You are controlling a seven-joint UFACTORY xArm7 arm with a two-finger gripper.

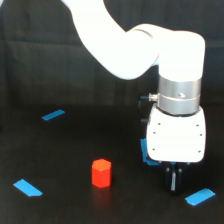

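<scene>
A small red block stands on the dark table, left of the arm in the camera view. My gripper points down to the right of the block, well apart from it. Its fingers are dark against the dark table, so their spacing is hard to make out. No object shows between or below them.
Blue strips lie on the table: one at the far left, one at the front left and one at the front right. Another blue patch is partly hidden behind the gripper's white body. The surface around the red block is clear.
</scene>
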